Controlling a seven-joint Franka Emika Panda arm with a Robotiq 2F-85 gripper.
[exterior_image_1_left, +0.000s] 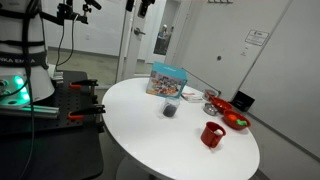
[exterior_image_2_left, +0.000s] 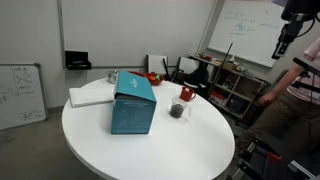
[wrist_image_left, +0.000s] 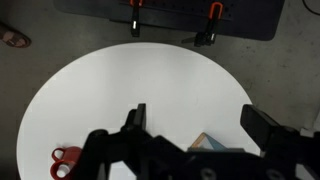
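Note:
My gripper is open and empty, its fingers wide apart above the round white table (wrist_image_left: 95, 100). In exterior view 2 the gripper (exterior_image_2_left: 296, 48) hangs high at the right, clear of everything on the table. A blue box (exterior_image_2_left: 133, 115) with a printed side stands on the tabletop. Beside it is a clear cup (exterior_image_1_left: 168, 110) with dark contents. A red mug (exterior_image_1_left: 211, 137) stands farther along the table; the wrist view has this mug (wrist_image_left: 64, 160) at lower left. The cup is hard to make out from the wrist, where the gripper body covers much of the lower view.
A red bowl (exterior_image_1_left: 236, 120) with colourful contents sits near the table's far edge, with smaller red items (exterior_image_1_left: 216, 103) close by. A white flat object (exterior_image_2_left: 92, 95) lies behind the box. The near part of the tabletop is bare.

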